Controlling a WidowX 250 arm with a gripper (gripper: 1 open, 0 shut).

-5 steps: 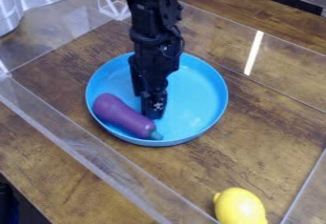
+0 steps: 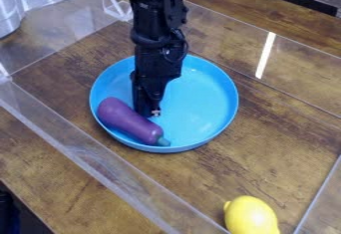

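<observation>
A blue plate rests on the wooden surface. On its left-front part lies a purple eggplant, its green stem toward the front right. My black gripper reaches down from above over the plate, just behind the eggplant, with its fingertips low near the plate. Its fingers look close together, and nothing shows held between them.
A yellow object lies at the front right, outside the plate. Clear plastic edges run along the left and right. Bare wood is free to the right of the plate.
The gripper has shifted slightly over the plate, a little to the left in the last second. Its fingers closed just behind the purple eggplant and missed it. The eggplant and the yellow object look unmoved.
</observation>
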